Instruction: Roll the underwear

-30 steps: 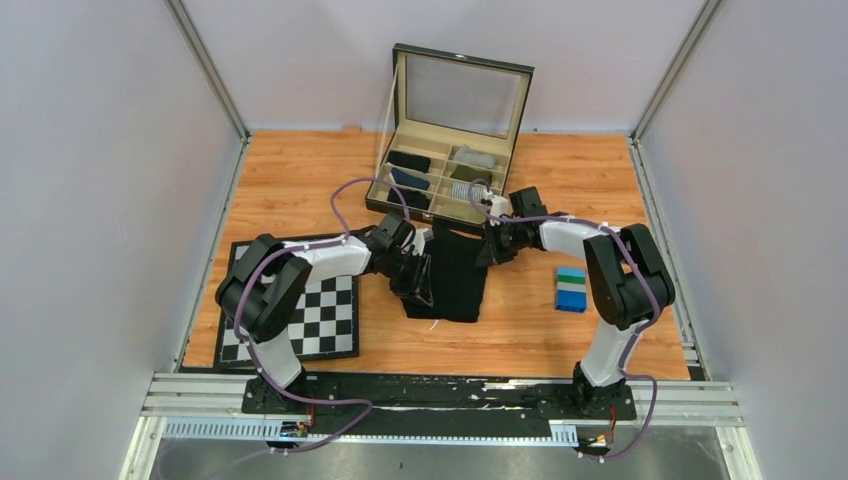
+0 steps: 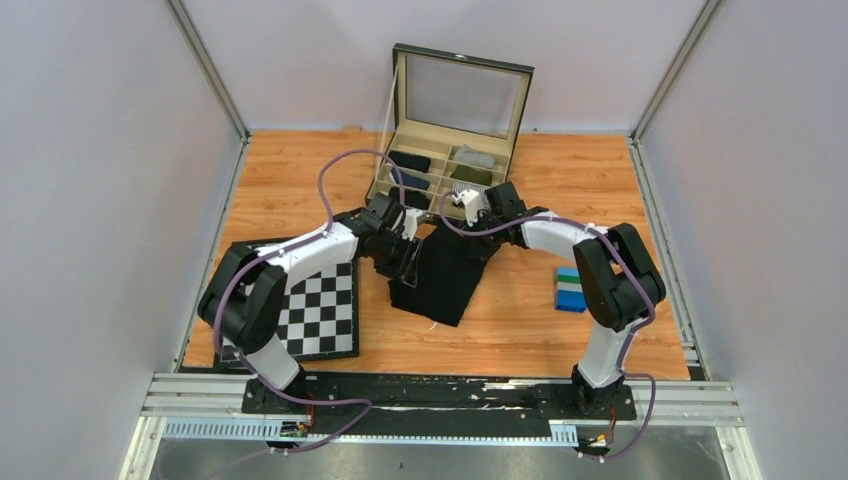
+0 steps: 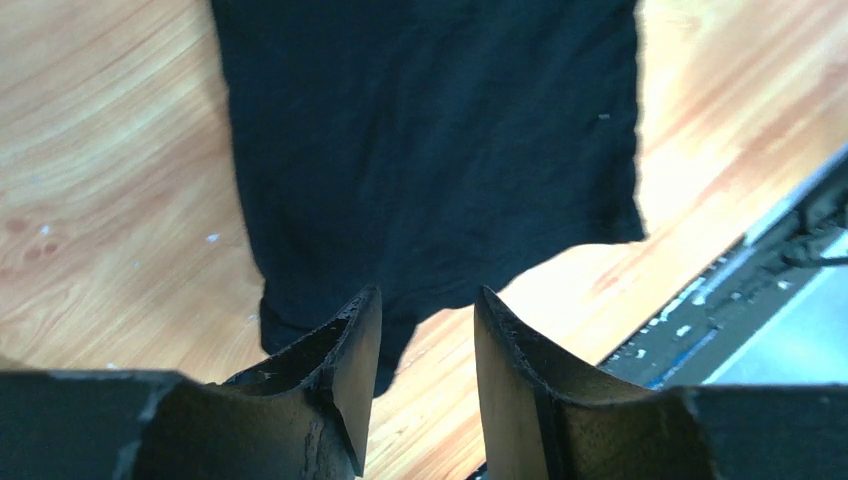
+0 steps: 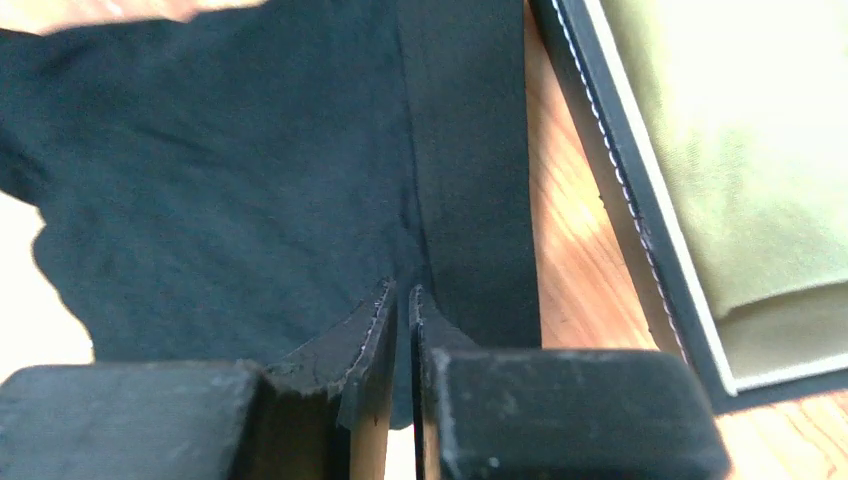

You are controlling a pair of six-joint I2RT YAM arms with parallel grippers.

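Note:
A black underwear (image 2: 440, 290) lies flattened on the wooden table, slightly skewed, in front of the open box. My left gripper hovers over its front-left part, fingers apart with nothing between them; the left wrist view shows a crumpled corner below. My right gripper is at the cloth's upper right, beside the box, its fingers nearly closed on the dark cloth; how much fabric is between them is hidden.
An organizer box (image 2: 440, 140) with rolled garments in compartments stands at the back. A checkerboard (image 2: 315, 320) lies left, a blue-green block stack (image 2: 570, 298) right. The table's front centre is clear.
The cloth has skewed, its front edge shifting left. My left gripper has moved slightly up and left; my right gripper has moved left along the box.

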